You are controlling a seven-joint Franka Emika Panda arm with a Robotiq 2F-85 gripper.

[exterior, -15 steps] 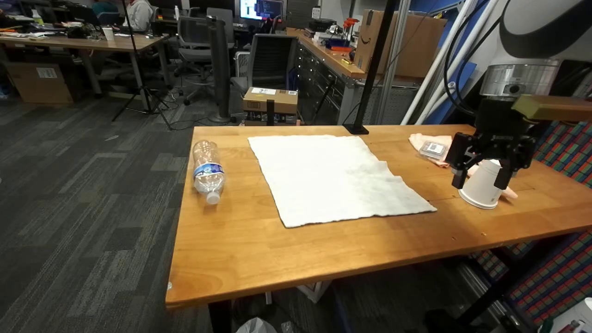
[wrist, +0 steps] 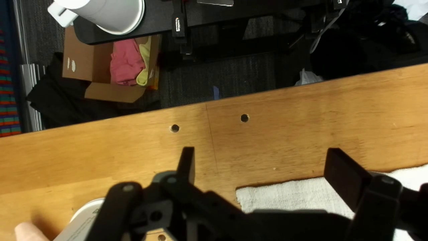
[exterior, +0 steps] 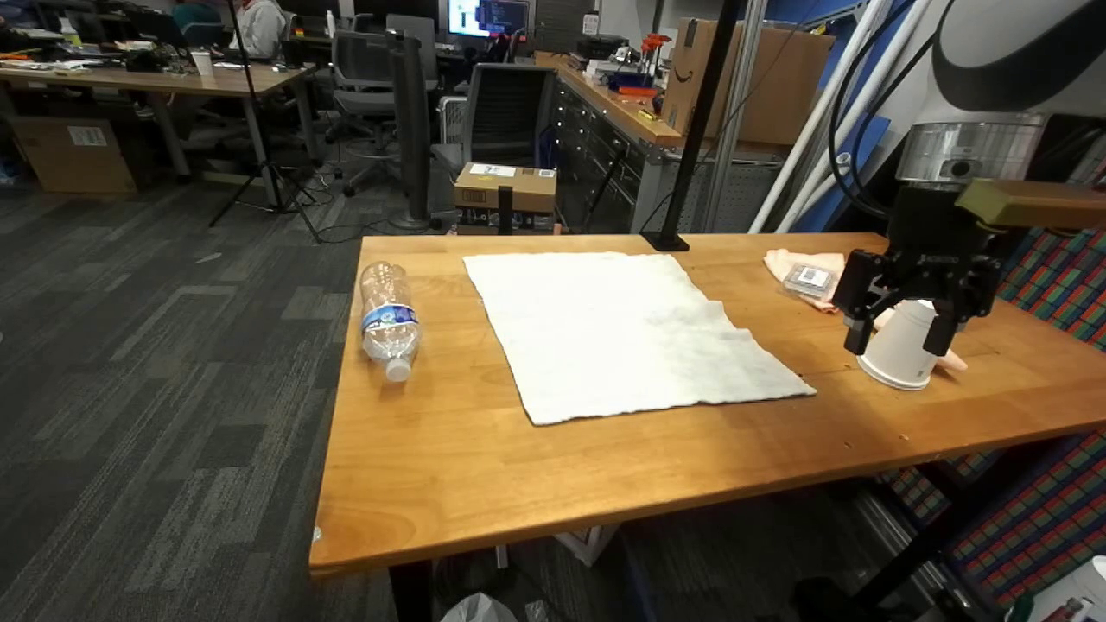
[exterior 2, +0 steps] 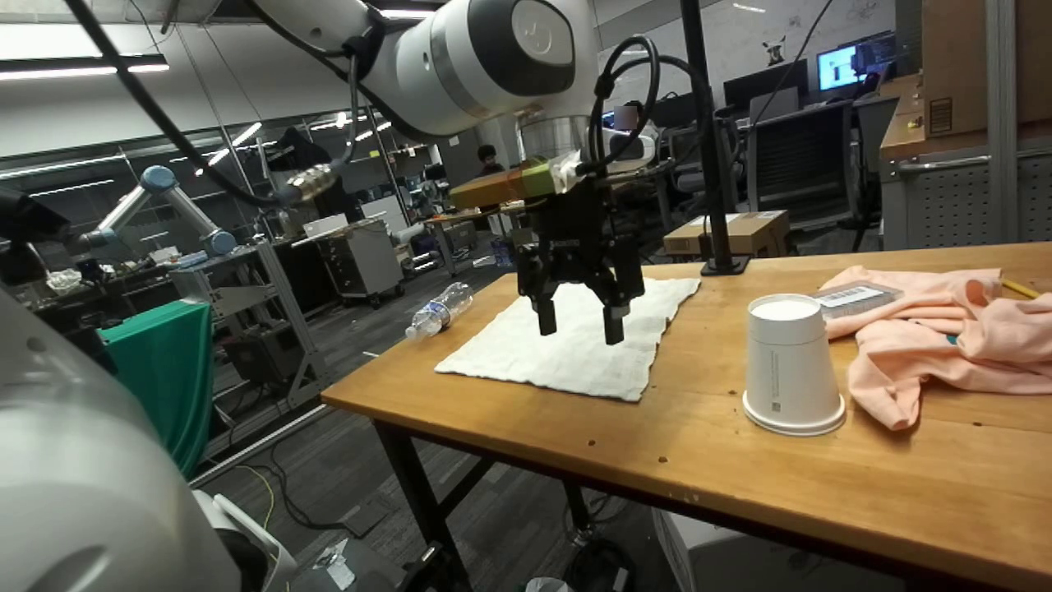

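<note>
My gripper (exterior 2: 579,334) hangs above the table with its fingers wide apart and nothing between them. In the wrist view, bare wood and a corner of the white cloth (wrist: 293,196) show beyond the open fingers. That cloth (exterior: 612,332) lies spread flat on the table's middle. A clear plastic bottle (exterior: 390,320) with a blue label rests on its side left of the cloth. The white paper cup (exterior 2: 791,365) stands upside down to the other side of the cloth, apart from my gripper.
A crumpled peach cloth (exterior 2: 952,340) lies beyond the cup, with a clear packet (exterior 2: 855,298) on part of it. A black post (exterior 2: 712,178) rises from the table's far edge. The front strip of the wooden table (exterior: 664,456) is clear.
</note>
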